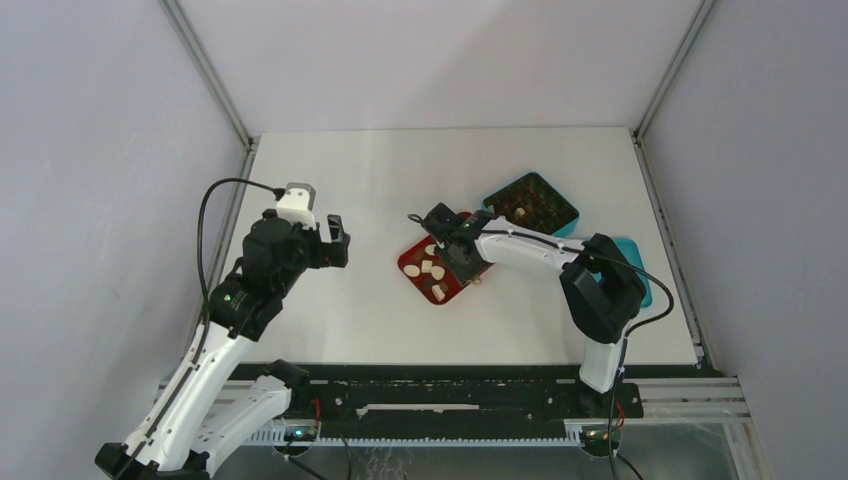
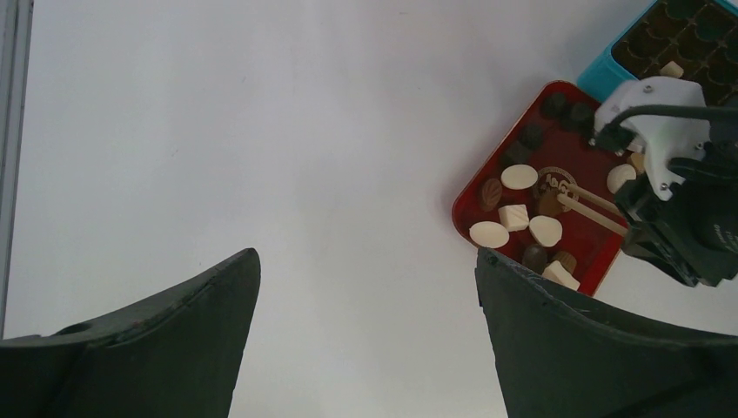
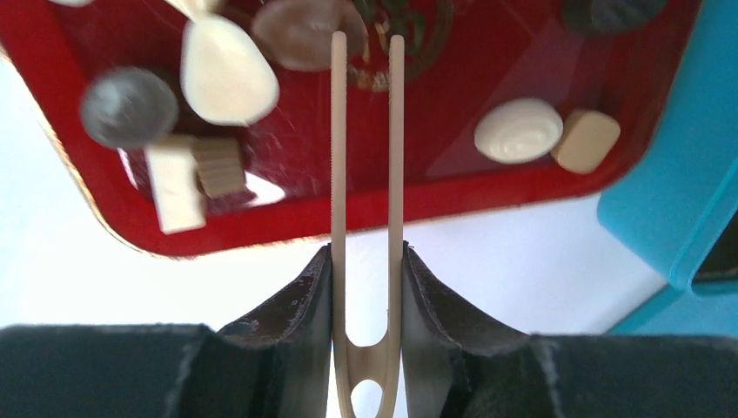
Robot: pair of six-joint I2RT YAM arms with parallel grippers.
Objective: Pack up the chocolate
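A red tray (image 1: 438, 296) of mixed dark and white chocolates lies mid-table, partly under my right arm. My right gripper grips wooden tongs, whose two tips are apart over the tray beside a round brown chocolate (image 3: 296, 35); nothing shows between the tips. A white drop-shaped piece (image 3: 228, 78) lies left of them. The compartmented box (image 1: 530, 200) behind holds a light piece (image 2: 672, 70). My left gripper stands open and empty, left of the tray.
A blue lid or container (image 1: 636, 290) lies at the right, partly behind my right arm. The table (image 1: 340, 170) is clear at back left.
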